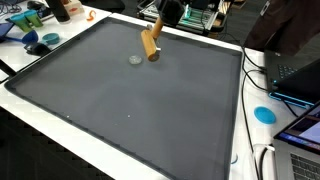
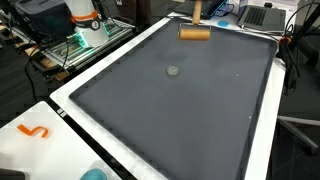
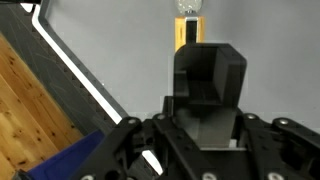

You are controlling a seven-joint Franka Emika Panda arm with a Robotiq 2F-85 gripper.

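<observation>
A tan, mallet-like wooden piece (image 1: pixel 150 44) hangs or stands at the far side of the dark board (image 1: pixel 140 105); whether it touches the board I cannot tell. In exterior view 2 its barrel-shaped part (image 2: pixel 195 33) lies crosswise, a narrow tan part rising above it. My dark gripper (image 1: pixel 170 12) is at its upper end, shut on it. In the wrist view the black gripper covers much of the centre, with orange-tan edges of the piece (image 3: pixel 182 33) showing beyond; the grip itself is hidden. A small grey disc (image 1: pixel 135 60) lies on the board.
The board has a white border and is mostly bare. A blue round lid (image 1: pixel 265 115) and laptops (image 1: pixel 295 155) flank it on the right. Bowls and tools (image 1: pixel 38 48) crowd the far left.
</observation>
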